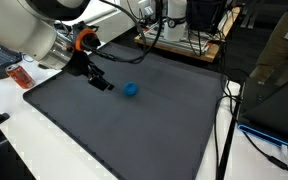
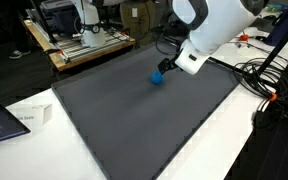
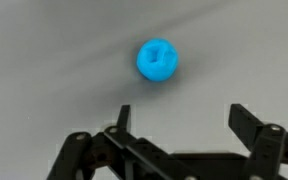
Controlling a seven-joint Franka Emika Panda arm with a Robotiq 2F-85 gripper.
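Observation:
A small round blue object (image 1: pixel 130 89) lies on the grey tabletop (image 1: pixel 149 125). In the wrist view the blue object (image 3: pixel 157 60) shows from above, ahead of the fingertips and apart from them. My gripper (image 1: pixel 106 87) hangs left of it in exterior view 1. The two dark fingers (image 3: pixel 124 118) stand wide apart in the wrist view, with only bare table between them. From exterior view 2, the blue object (image 2: pixel 156 77) appears close to the left of my gripper (image 2: pixel 170 68).
An orange-red can (image 1: pixel 20 77) stands near the table's left edge. Loose black cables (image 2: pixel 269 85) lie by the edge in exterior view 2. A wooden-topped stand (image 1: pixel 189 44) is behind the table. Much of the grey surface is clear.

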